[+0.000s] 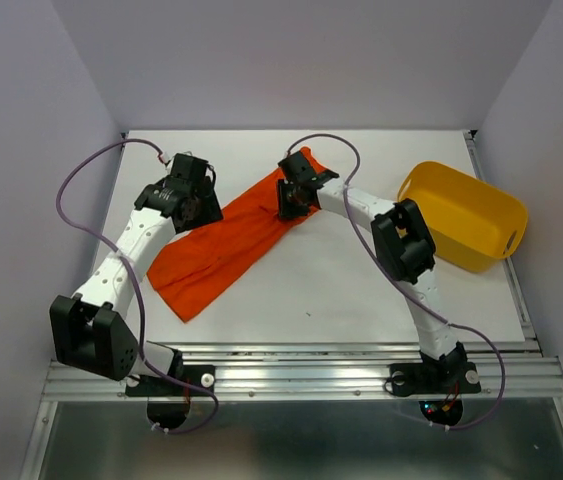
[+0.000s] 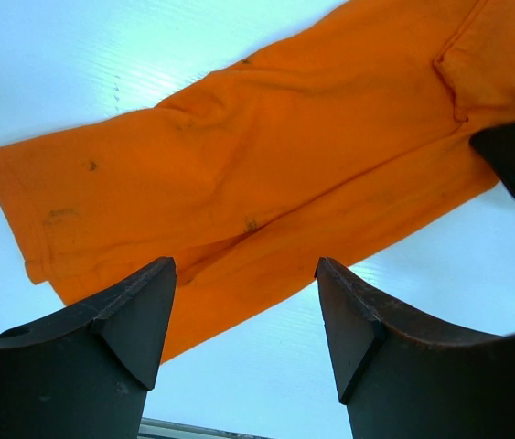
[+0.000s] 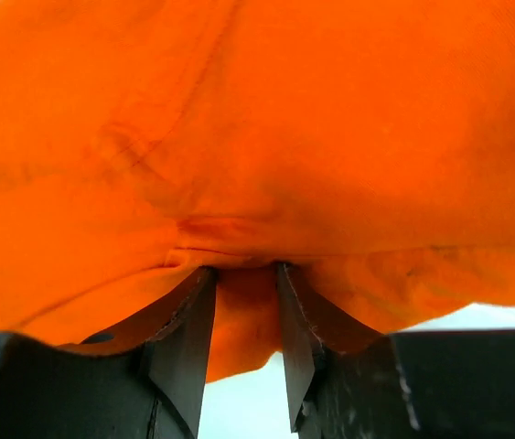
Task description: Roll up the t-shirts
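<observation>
An orange t-shirt (image 1: 223,250) lies as a long folded strip, slanting from the front left of the white table up to the back middle. A fold edge runs along its length in the left wrist view, where the near-left end of the shirt (image 2: 101,201) lies flat. Above the shirt's left part, my left gripper stands open with nothing held. My right gripper is low over the shirt's upper half, its fingers slightly apart and their tips at a crease in the cloth (image 3: 348,165). The shirt's far end is partly hidden behind the right arm.
To the right stands an empty yellow bin (image 1: 466,215), close to the right arm's elbow. Bare table (image 1: 331,290) stretches across the front middle, with more clear surface at the back left. Purple cables loop above both arms.
</observation>
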